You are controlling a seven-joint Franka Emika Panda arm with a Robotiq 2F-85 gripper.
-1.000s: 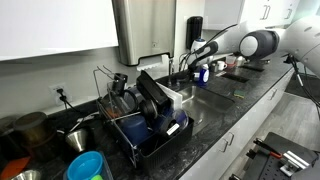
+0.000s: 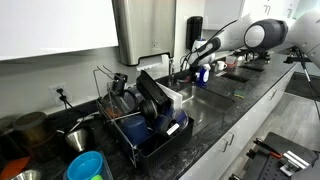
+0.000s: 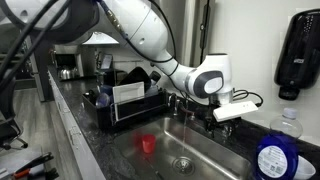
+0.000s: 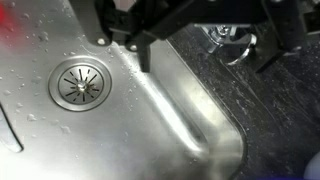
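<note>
My gripper is open over the back edge of the sink, with its two dark fingers wide apart. Behind them in the wrist view a shiny metal fixture (image 4: 232, 42) stands on the dark counter; I cannot tell whether it lies between the fingers. The steel sink (image 4: 120, 150) has a round drain (image 4: 82, 84) and scattered water drops. In exterior view 2 the gripper (image 3: 228, 122) hangs by the sink's rear rim. A red cup (image 3: 149, 144) stands at the sink's left side.
A clear bottle with blue liquid (image 3: 277, 155) stands on the right, near a white bowl (image 3: 304, 168). The black dish rack (image 2: 163, 145), full of pans, takes up the counter left of the sink. A blue container (image 2: 87, 166) sits at the near left.
The arm has shifted slightly at the far end of the sink, its wrist still at about the same height. The dish rack and counter items look unmoved.
</note>
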